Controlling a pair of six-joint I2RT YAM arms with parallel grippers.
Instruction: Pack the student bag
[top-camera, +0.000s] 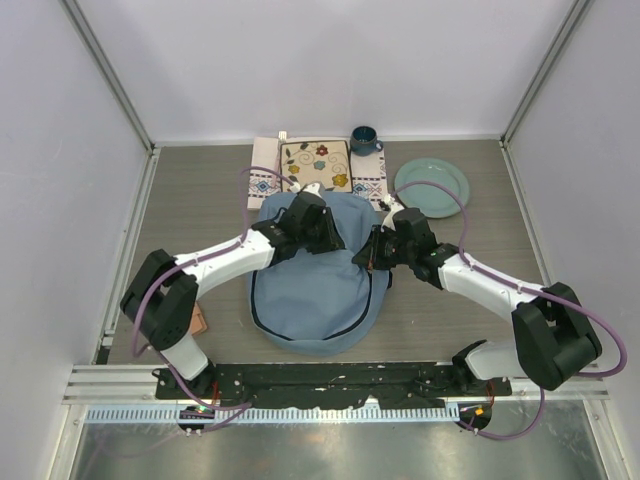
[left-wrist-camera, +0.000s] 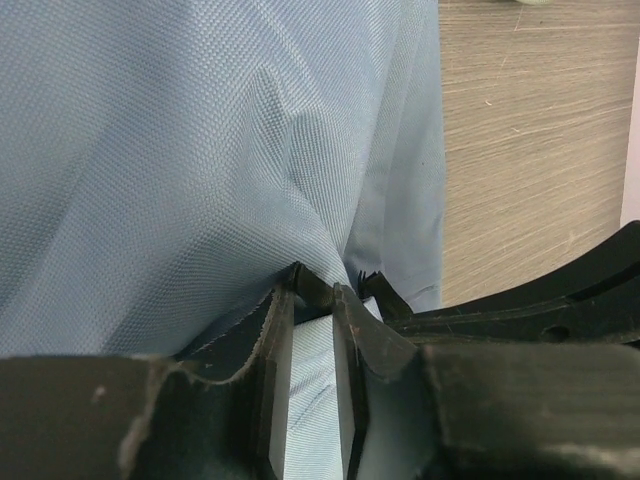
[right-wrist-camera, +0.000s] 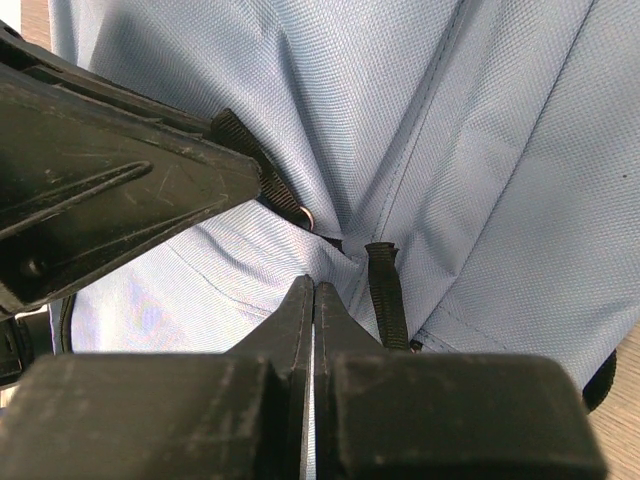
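Note:
The bag (top-camera: 310, 295) is blue-grey with black zipper edges and lies flat in the middle of the table. My left gripper (top-camera: 333, 240) is over its upper middle. In the left wrist view the left fingers (left-wrist-camera: 345, 310) stand slightly apart, with a black tab (left-wrist-camera: 310, 287) at their tips, close to a fold of cloth; whether they touch it is unclear. My right gripper (top-camera: 368, 264) is at the bag's right side, shut on a pinch of bag cloth (right-wrist-camera: 290, 262). A black zipper pull (right-wrist-camera: 387, 295) lies just beside the right fingertips.
Behind the bag a flowered cushion-like square (top-camera: 316, 165) lies on a patterned cloth (top-camera: 263, 185), with a dark blue mug (top-camera: 365, 140) at its corner. A green plate (top-camera: 432, 187) is at the back right. A brown item (top-camera: 197, 320) lies left, partly behind the left arm.

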